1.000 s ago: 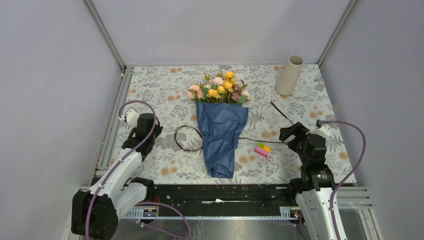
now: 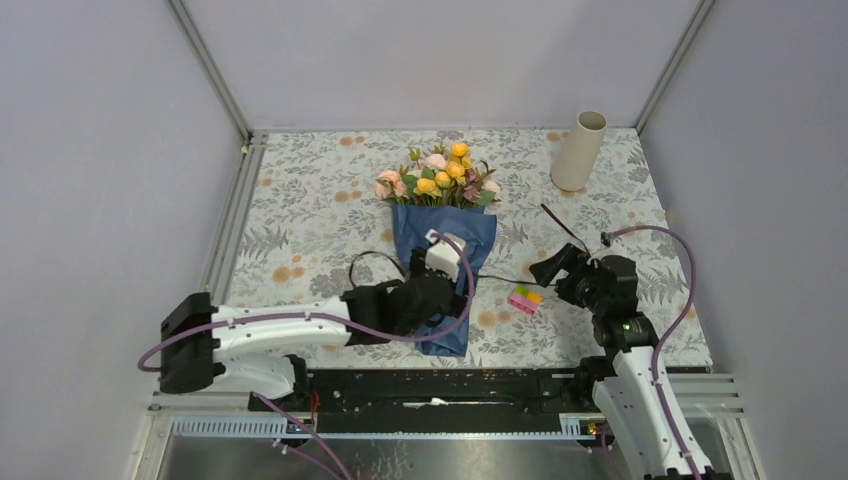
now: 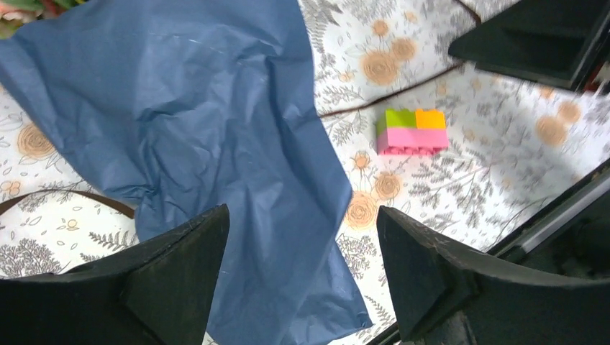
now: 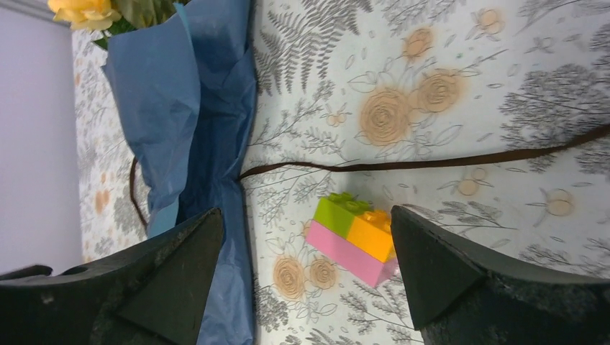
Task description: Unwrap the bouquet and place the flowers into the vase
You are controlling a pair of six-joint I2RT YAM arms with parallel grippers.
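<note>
Yellow, pink and dark flowers (image 2: 447,178) stick out of the top of a blue paper wrap (image 2: 479,226), lying on the patterned table. The tall cream vase (image 2: 578,155) stands upright at the back right, its mouth empty as far as shows. Above the lower half of the wrap is my left gripper, open, its two fingers apart over the blue paper (image 3: 237,136) with nothing held. My right gripper is open too, over the table right of the wrap, with nothing between its fingers. Most stems are hidden inside the paper.
A pink, green and orange toy block (image 2: 525,299) lies right of the wrap, below the right gripper. A loose brown ribbon (image 4: 374,167) runs across the table on both sides of the wrap. Table space at the left is clear.
My left arm has swung right from the table's left side to over the wrap. The right gripper went left. Flowers, wrap and vase have not moved.
</note>
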